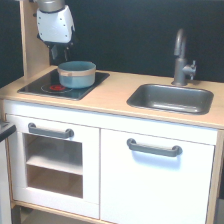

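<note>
A blue-grey pot stands upright on the black stovetop at the back left of the toy kitchen. Just above the pot and slightly to its left, my gripper hangs from the white arm. Its dark fingers blend into the dark wall behind, so whether they are apart or together is unclear. I cannot make out whether they touch the pot's rim.
To the right, a metal sink with a grey faucet is set into the wooden counter. Bare counter lies between pot and sink. Below are a windowed oven door and a white cabinet door, each with a dark handle.
</note>
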